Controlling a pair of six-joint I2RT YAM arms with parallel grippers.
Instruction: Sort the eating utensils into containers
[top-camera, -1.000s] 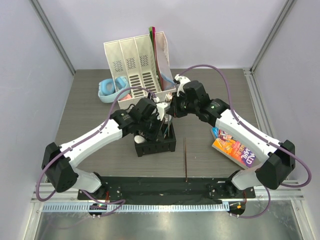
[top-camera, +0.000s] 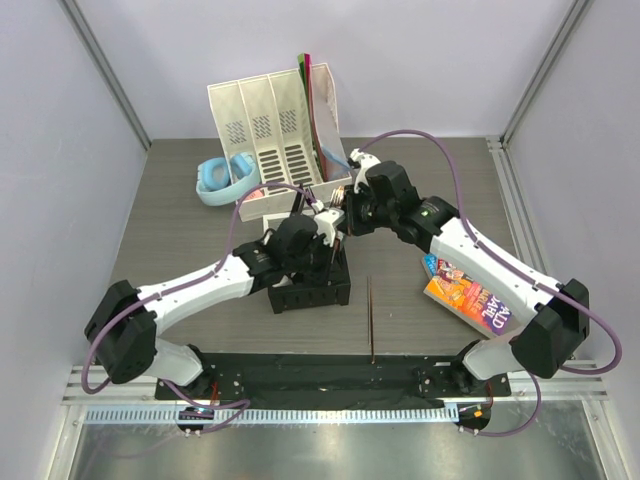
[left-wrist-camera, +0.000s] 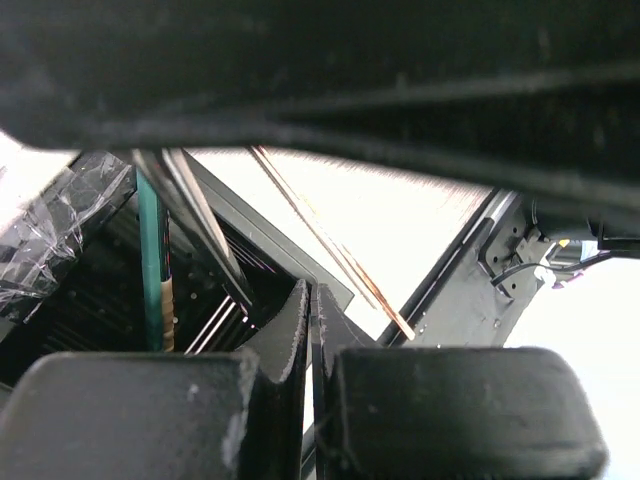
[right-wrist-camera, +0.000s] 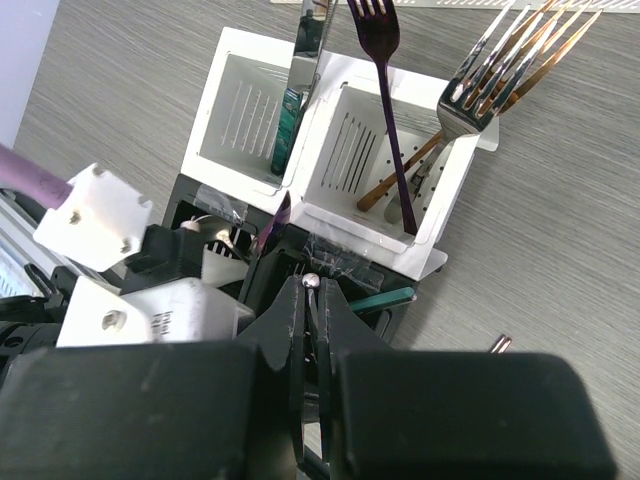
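Observation:
A black basket (top-camera: 310, 297) stands mid-table with a white divided container (right-wrist-camera: 436, 220) adjoining it behind. My right gripper is over the basket, shut on a thin silver utensil (right-wrist-camera: 311, 282); only its rounded end shows, the rest hidden. My left gripper is shut low over the basket's edge, nothing visible between its fingertips. A teal-handled utensil (left-wrist-camera: 151, 260) lies in the basket. The white container holds a dark purple fork (right-wrist-camera: 384, 80), silver forks (right-wrist-camera: 470, 112) and a knife (right-wrist-camera: 300, 85). Chopsticks (top-camera: 370, 315) lie on the table.
A cream rack (top-camera: 255, 112) stands at the back, with light blue headphones (top-camera: 218, 190) to its left. Books, the top one orange, lie at the right. The two arms crowd together above the basket. Bare table shows on the left side.
My left arm has shifted right and its gripper lower toward the viewer over the basket, covering more of the basket's contents. The right arm looks still.

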